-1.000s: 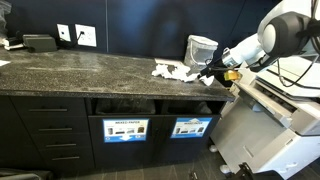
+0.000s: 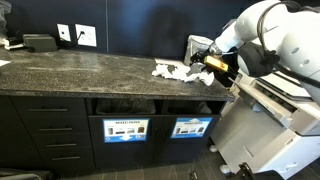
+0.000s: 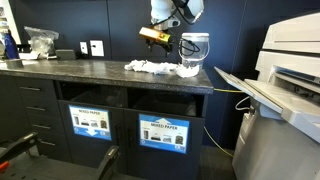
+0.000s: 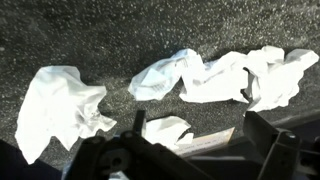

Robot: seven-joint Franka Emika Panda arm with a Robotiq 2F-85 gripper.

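Observation:
Crumpled white papers lie on the dark speckled countertop (image 2: pixel 90 75). The wrist view has one white paper (image 4: pixel 60 108) at the left and a long strip of crumpled paper (image 4: pixel 220 76) running from the middle to the right. A smaller paper (image 4: pixel 166 130) sits low between the fingers in that view, partly covered by the left one. My gripper is open above the counter, its dark fingers wide apart and nothing held. In exterior view 2 the gripper (image 3: pixel 153 42) hangs clear of the papers (image 3: pixel 150 67).
A white bucket (image 3: pixel 195 48) stands on the counter's right end, close to the arm. Open compartments below carry blue-and-white mixed paper signs (image 3: pixel 163 133). A white machine (image 3: pixel 285 90) stands to the right. The counter's left stretch is mostly clear.
My arm has risen and shifted left in exterior view 1, away from the counter's right end. The papers show no clear change.

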